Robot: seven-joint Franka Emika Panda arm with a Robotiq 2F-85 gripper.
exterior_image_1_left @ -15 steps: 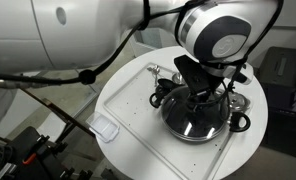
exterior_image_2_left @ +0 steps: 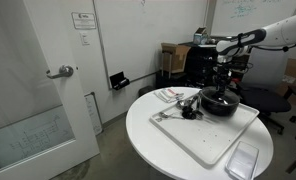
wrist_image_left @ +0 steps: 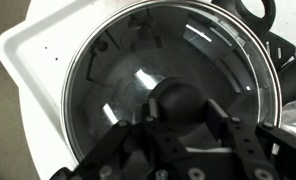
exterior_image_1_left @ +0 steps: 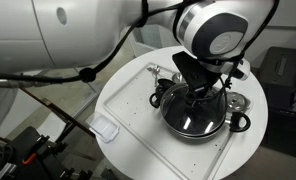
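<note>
A clear glass lid (wrist_image_left: 103,85) with a dark rounded knob (wrist_image_left: 178,100) fills most of the wrist view. My gripper is shut on the knob, its fingers on either side of it. In exterior view 1 the lid (exterior_image_1_left: 185,122) is over a black two-handled pot (exterior_image_1_left: 210,134), and my gripper (exterior_image_1_left: 198,98) reaches down to its middle. The lid's edge looks slightly off the pot's rim, though the gap is hard to judge. The pot (exterior_image_2_left: 220,128) also shows in exterior view 2, toward the tray's far side. What lies inside the pot cannot be made out.
The pot stands on a white tray (exterior_image_1_left: 128,110) on a round white table (exterior_image_1_left: 113,150). Metal utensils (exterior_image_2_left: 168,116) and black items lie beside the pot. A clear plastic container (exterior_image_2_left: 242,160) sits near the table's edge. The tray's near part is bare.
The lid appears a little larger and shifted against the pot in exterior view 1, as if slightly raised. My arm has moved very little, and the pot and tray stay in place.
</note>
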